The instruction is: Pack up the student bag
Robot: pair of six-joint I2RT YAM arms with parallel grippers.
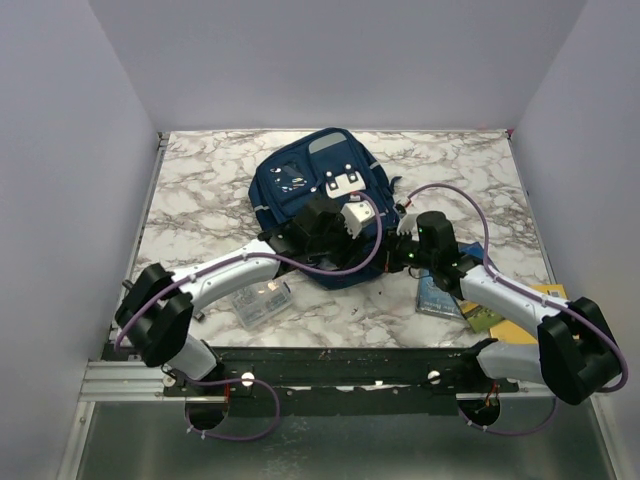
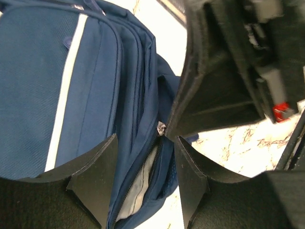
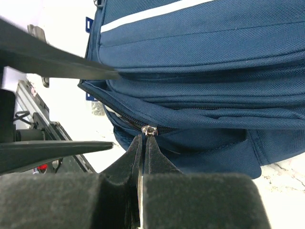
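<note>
A navy backpack [image 1: 325, 165] with a light stripe lies on the marbled table, its zipped opening facing the front. In the right wrist view a metal zipper slider [image 3: 149, 130] sits right at the tips of my right gripper, which is shut. Whether its small tab is pinched between those fingers is hidden. My left gripper stands open over the pocket's edge, and a pale item [image 2: 138, 191] shows through the gap in the zip. The right gripper's dark fingers [image 2: 209, 90] are close beside the slider in the left wrist view.
A clear flat pouch [image 1: 262, 302] lies left of the bag. To the right are a blue book [image 1: 438, 298] and a yellow folder [image 1: 515, 330], partly under my right arm. Dark items rest by the table's left edge. The back corners are clear.
</note>
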